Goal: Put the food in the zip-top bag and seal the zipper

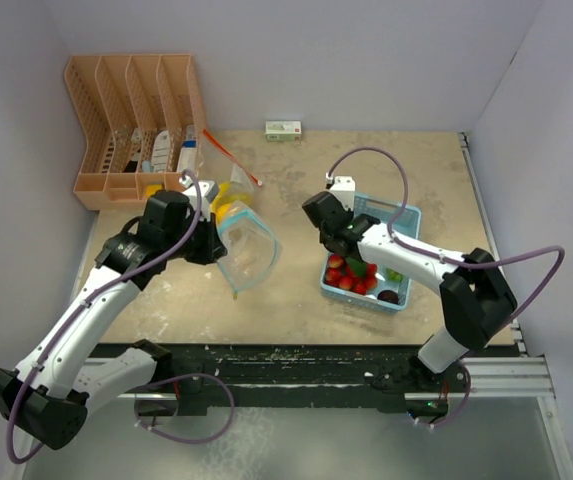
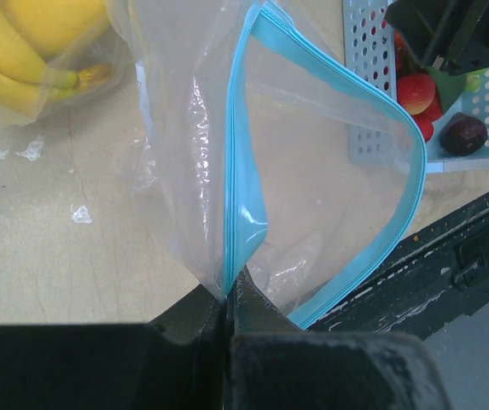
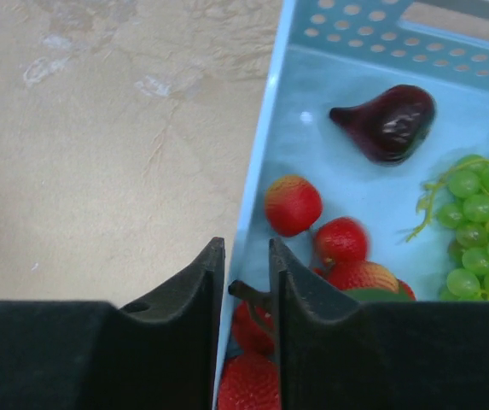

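My left gripper is shut on the edge of the clear zip bag (image 2: 312, 171) with its blue zipper, which gapes open. Bananas in clear plastic (image 2: 22, 51) lie beside it. My right gripper is low at the left rim of the blue basket (image 3: 264, 128), its fingers a little apart around that rim, with a dark green piece between or just behind them. The basket holds strawberries (image 3: 248, 384), red round fruit (image 3: 292, 205), a fig (image 3: 382, 122) and green grapes (image 3: 479, 248).
A tan divided organizer (image 1: 101, 90) stands at the back left, and a small box (image 1: 283, 130) at the back. The bare table between bag and basket is clear.
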